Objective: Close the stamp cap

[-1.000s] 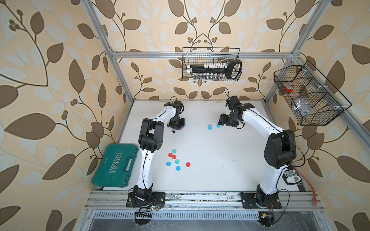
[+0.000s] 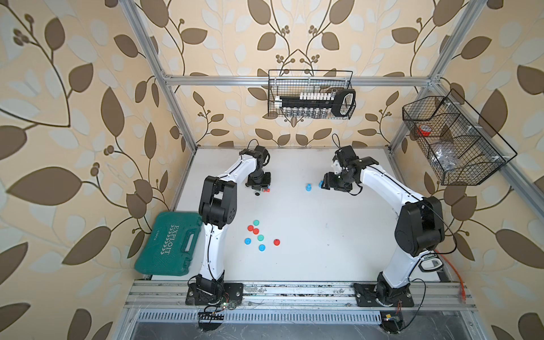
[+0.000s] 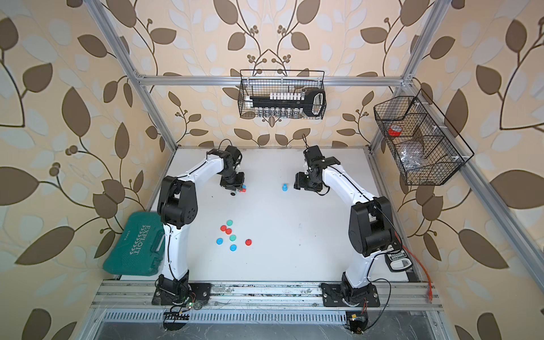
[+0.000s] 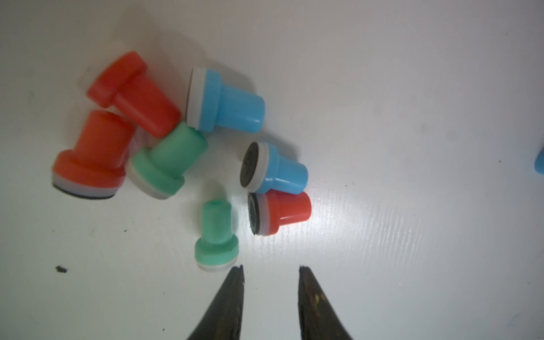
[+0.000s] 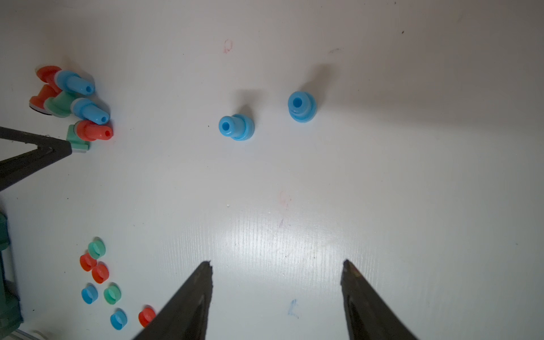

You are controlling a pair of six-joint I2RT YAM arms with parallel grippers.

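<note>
Several stamps lie on their sides beneath my left gripper, which is part open and empty: a green stamp (image 4: 216, 226) nearest the fingers, a red stamp (image 4: 286, 208), a blue stamp (image 4: 286, 174), and more behind. A blue stamp (image 5: 235, 125) and another blue stamp (image 5: 301, 106) stand near the middle in the right wrist view. My right gripper is open and empty, short of them in that view. Loose caps, such as a red cap (image 2: 276, 242) and a blue cap (image 2: 261, 247), lie in the front left area.
A green case (image 2: 161, 240) lies at the left edge. Wire baskets (image 3: 281, 93) hang on the back and right rails, above the table. The centre of the white table (image 3: 306, 238) is clear, and a black-and-white device lies at the front right corner.
My right gripper and arm have moved slightly toward the right and front. My left gripper has shifted only a little over the stamp group.
</note>
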